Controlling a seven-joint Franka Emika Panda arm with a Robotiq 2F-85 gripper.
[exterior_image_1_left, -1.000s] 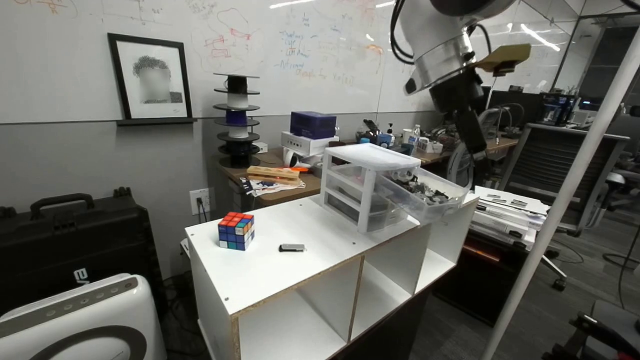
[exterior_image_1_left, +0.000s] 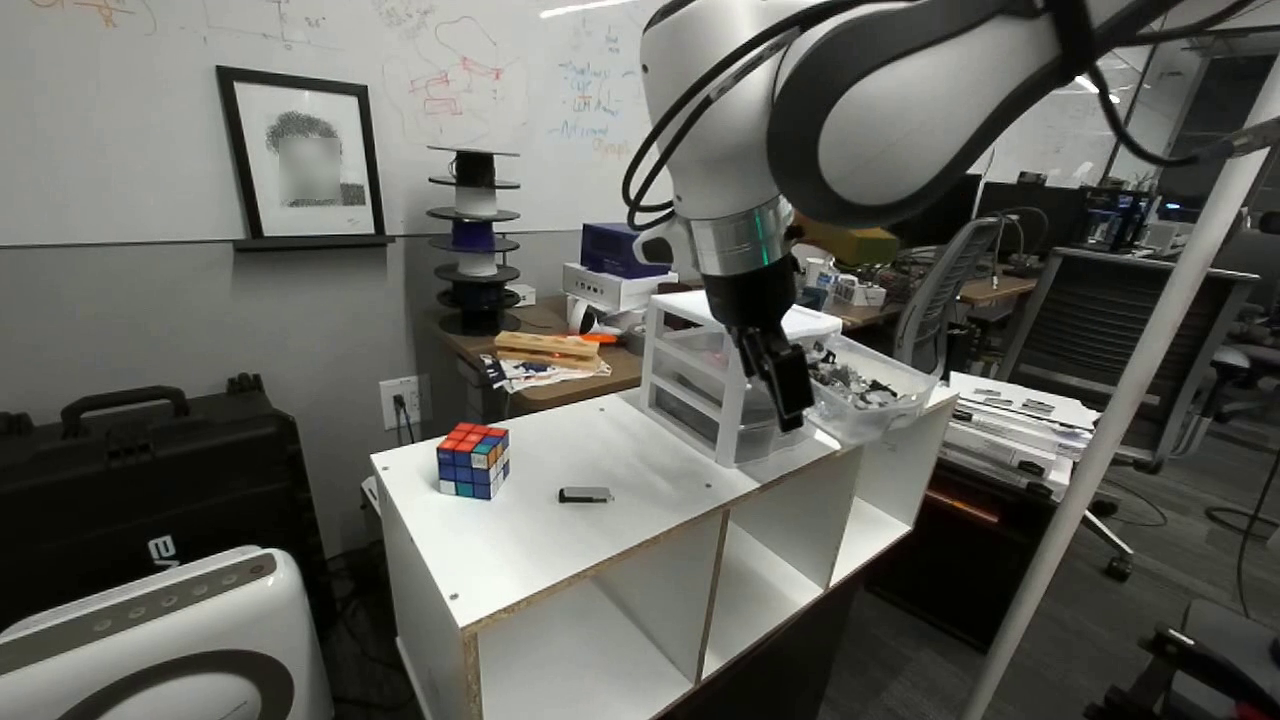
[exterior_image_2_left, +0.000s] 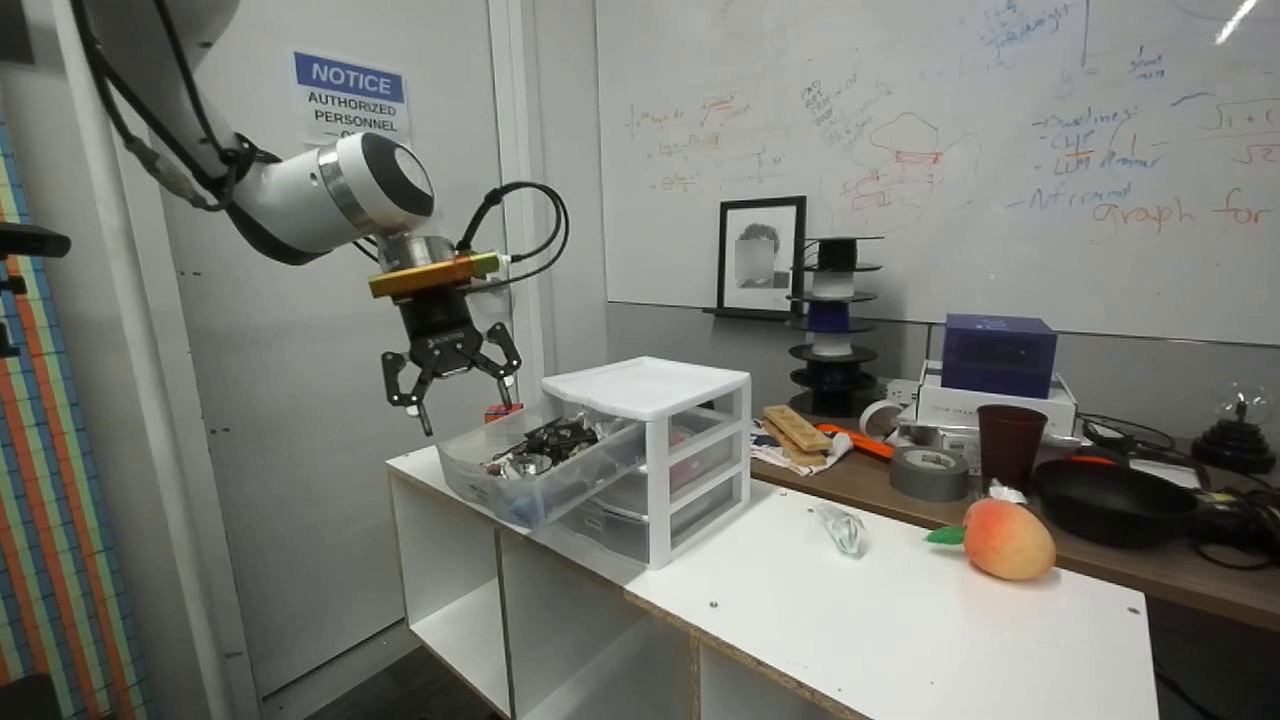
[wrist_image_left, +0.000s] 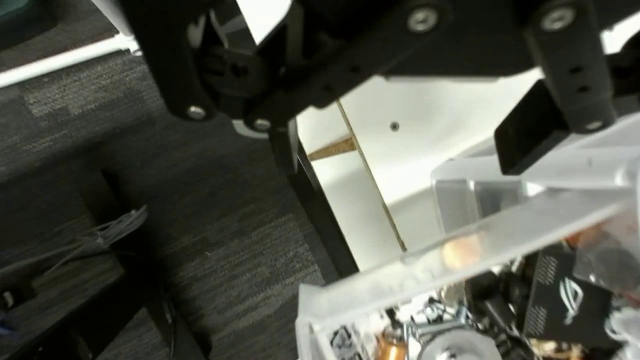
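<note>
Wide open and empty, my gripper (exterior_image_2_left: 467, 414) hangs on the cube side of the open drawer, its fingers pointing down. In the wrist view the gripper spans the white shelf top and the dark floor at its edge. The clear drawer (exterior_image_2_left: 528, 480), full of small parts, is pulled out of the white drawer unit (exterior_image_2_left: 699, 480). A Rubik's cube (exterior_image_1_left: 473, 461) and a small black-and-grey stick (exterior_image_1_left: 585, 494) lie on the shelf. Beyond the unit are a peach (exterior_image_2_left: 1009, 539) with a leaf and a crumpled clear wrapper (exterior_image_2_left: 842, 529).
The white shelf top (exterior_image_1_left: 540, 546) is mostly bare around the cube and stick, with open compartments below. Behind it, a brown desk (exterior_image_2_left: 1122, 558) carries a black pan (exterior_image_2_left: 1116, 502), tape and boxes. A pale pole (exterior_image_1_left: 1110, 438) stands at the right in the first exterior view.
My arm has moved left and down in the first exterior view, from beyond the open drawer to overlapping its near end and the unit. The cube, stick and drawer stay put.
</note>
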